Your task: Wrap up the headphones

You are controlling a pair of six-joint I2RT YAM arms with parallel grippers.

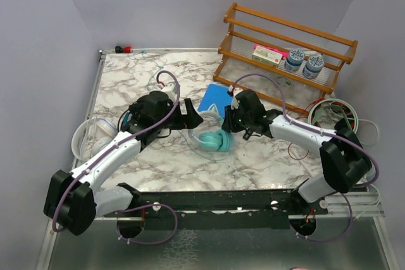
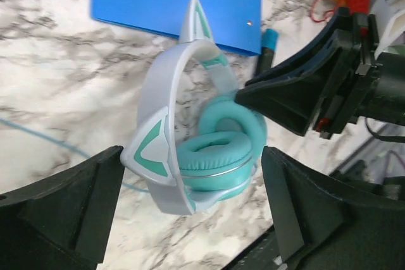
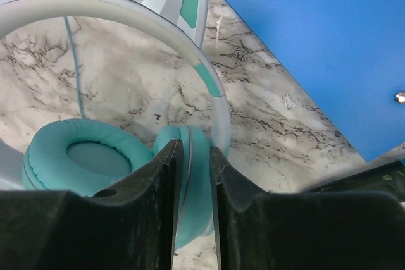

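Observation:
White headphones with cat ears [image 2: 152, 112] and teal cushions [image 1: 214, 140] lie in the middle of the marble surface, the band arched upward. My left gripper [image 1: 190, 110] stands open above and left of the band, nothing between its fingers. My right gripper [image 1: 228, 118] is over the right ear cup [image 3: 193, 188]; in the right wrist view its fingertips sit close together at that cup, and whether they hold it I cannot tell. A thin light-blue cable [image 2: 50, 137] runs out to the left.
A blue board [image 1: 214, 96] lies behind the headphones. A wooden rack [image 1: 278, 26] with cans stands at the back right. A dark pen-like object [image 3: 354, 184] lies right of the headphones. Coiled cables sit at both sides.

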